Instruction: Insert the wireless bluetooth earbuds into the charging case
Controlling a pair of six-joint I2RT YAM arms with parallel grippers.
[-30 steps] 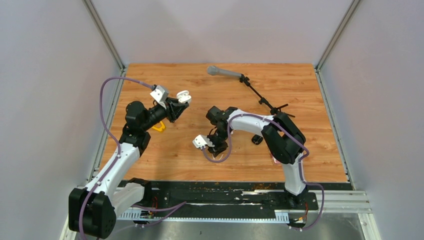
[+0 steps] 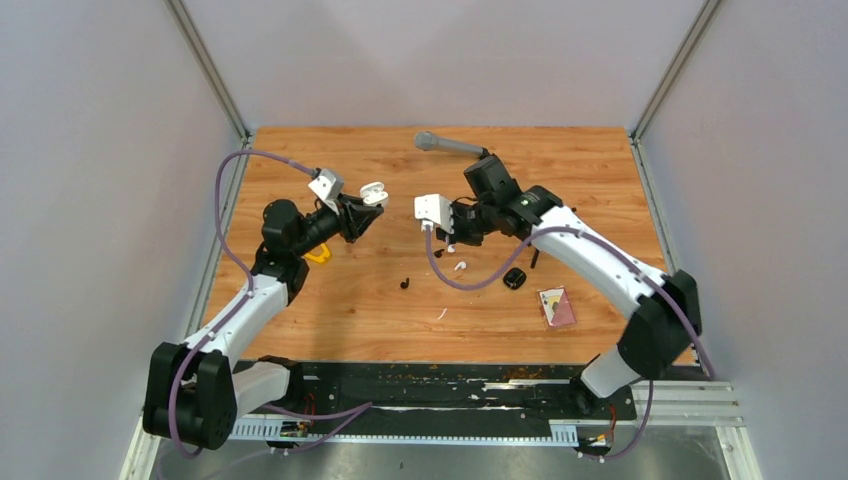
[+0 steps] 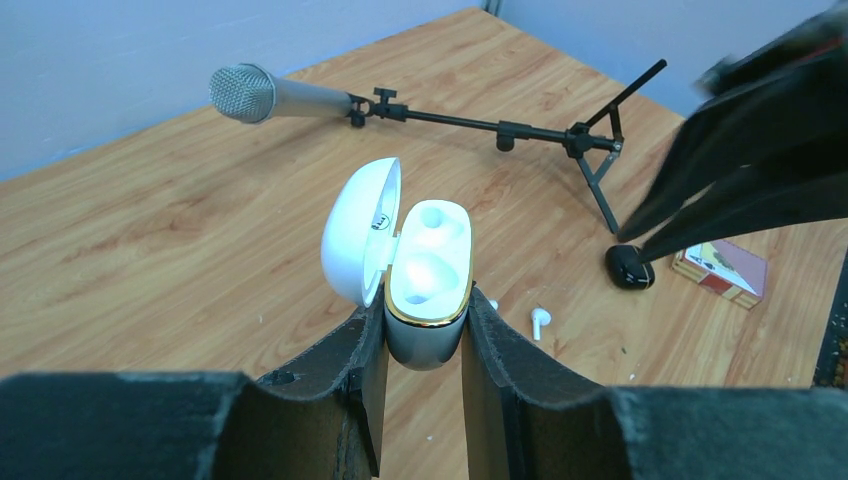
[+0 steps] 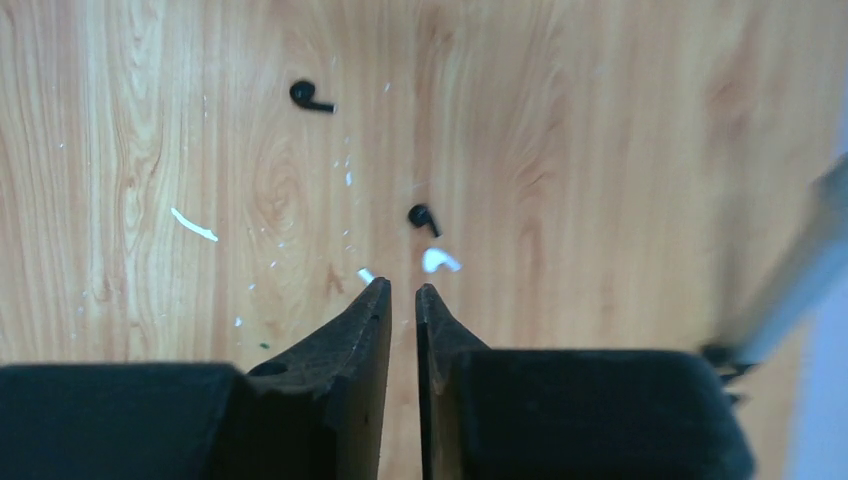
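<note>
The white charging case (image 2: 374, 195) (image 3: 430, 275) stands with its lid open in my left gripper, shut on its lower part; both earbud slots look empty. My right gripper hangs above the table, fingertips close together with a narrow gap, no object visible between them. White earbuds (image 2: 460, 265) (image 3: 540, 320) (image 4: 440, 260) and black earbuds (image 2: 404, 283) (image 4: 312, 98) lie on the wooden table below.
A microphone on a stand (image 2: 445, 142) lies at the back. A black earbud case (image 2: 514, 278) and a small card box (image 2: 557, 308) are at the right. A yellow object (image 2: 320, 254) lies under my left arm. The front middle is mostly clear.
My right arm has risen and moved toward the back from low near the front middle. My left gripper has shifted slightly right with the case.
</note>
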